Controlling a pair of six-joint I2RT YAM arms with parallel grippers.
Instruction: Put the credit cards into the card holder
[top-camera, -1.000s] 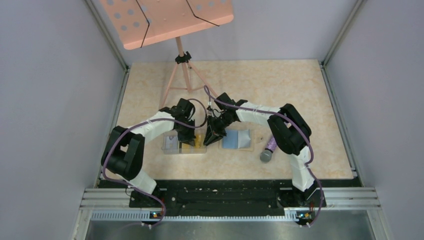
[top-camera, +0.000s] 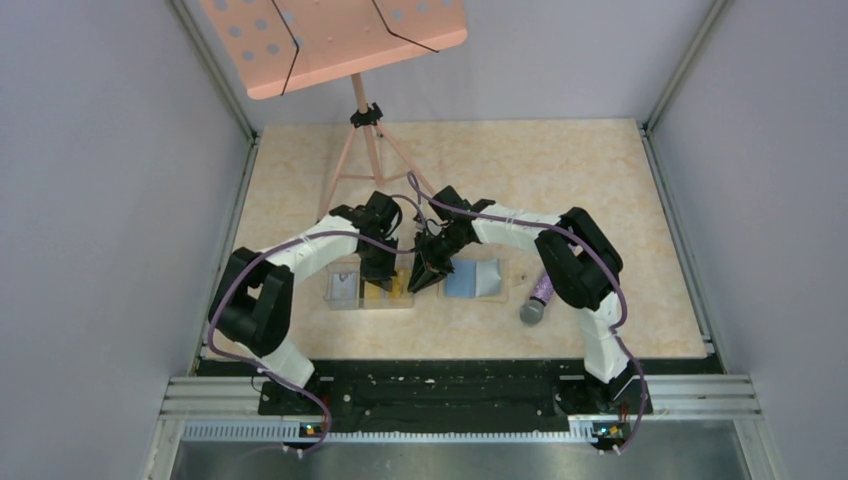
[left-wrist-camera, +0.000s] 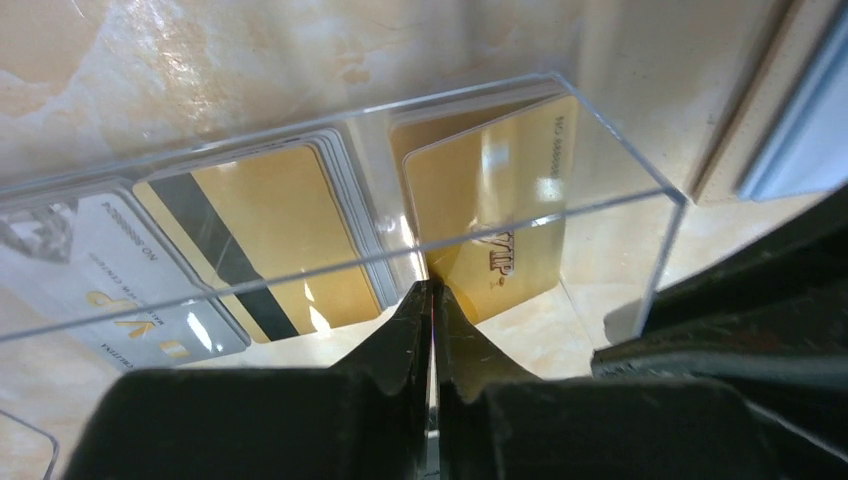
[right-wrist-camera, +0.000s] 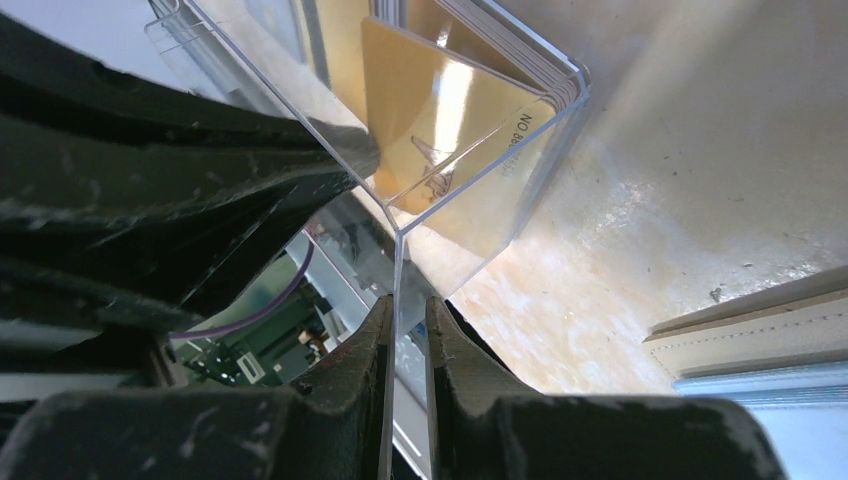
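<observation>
The clear card holder (left-wrist-camera: 600, 208) lies left of centre on the table. White cards (left-wrist-camera: 130, 265) and gold cards with a dark stripe (left-wrist-camera: 265, 240) sit in it side by side. At its right end a gold VIP card (left-wrist-camera: 530, 200) leans askew over another gold card. My left gripper has its fingertips close together at that card's lower left corner; whether they pinch it cannot be told. At the holder's right corner, my right gripper is shut on the clear wall, which shows between its fingers.
Right of the holder lies an open beige stitched booklet (top-camera: 503, 290) with blue pages. A purple and grey cylinder (top-camera: 537, 300) lies beyond it near the right arm. A pink easel (top-camera: 363, 130) stands behind. Table front is clear.
My left gripper has shifted a little to the right over the holder, and its arm has swung slightly. The right arm has hardly moved.
</observation>
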